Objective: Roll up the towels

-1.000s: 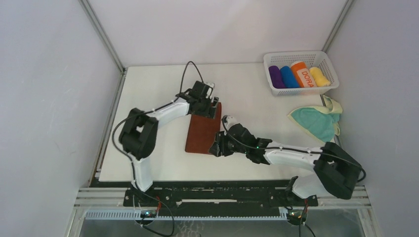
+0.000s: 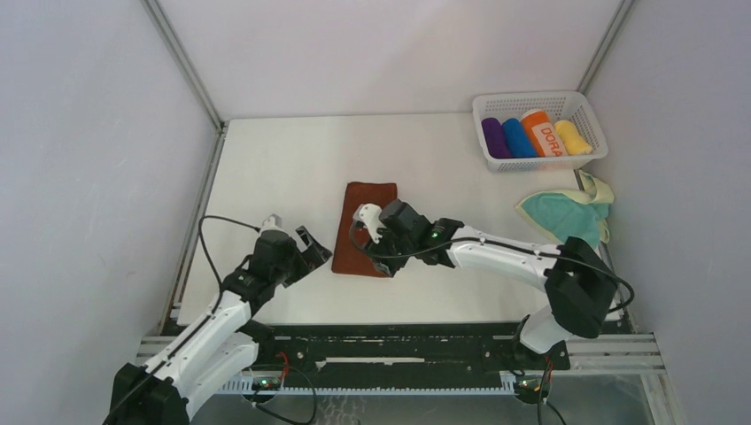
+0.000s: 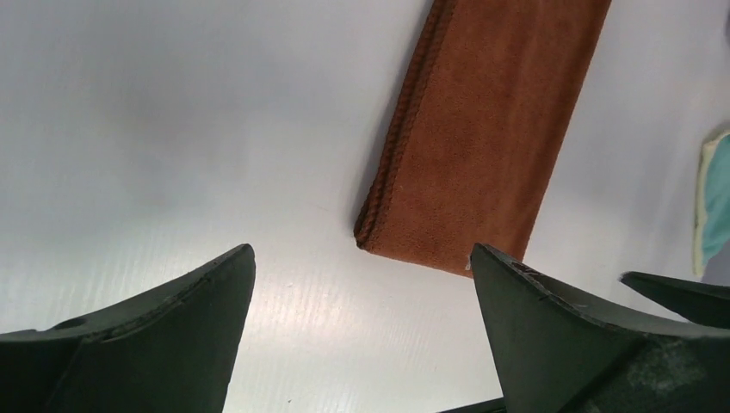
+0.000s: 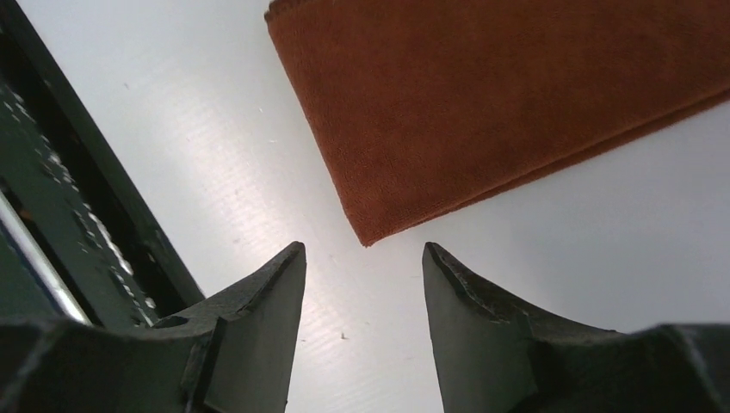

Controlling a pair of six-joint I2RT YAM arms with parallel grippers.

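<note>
A brown towel [image 2: 368, 197] lies flat, folded into a long strip in the middle of the table; its layered edge shows along the left side of the towel [image 3: 508, 112] in the left wrist view. Just left of its near end, my left gripper [image 2: 321, 254] stands open and empty. My open right gripper [image 2: 383, 248] is over the near right part of the towel and hides some of it in the top view. In the right wrist view a towel corner [image 4: 368, 232] lies just beyond the fingertips, with nothing between them.
At the back right stands a white basket [image 2: 549, 163] holding several rolled towels, one of them orange [image 2: 536, 128]. A teal towel [image 2: 567, 217] with a yellow border lies loose at the table's right edge. Table space left of the brown towel is clear.
My left gripper has drawn back from the towel's far end, to the left and toward the near edge. The right gripper has shifted slightly left, over the towel. The towel looks unmoved.
</note>
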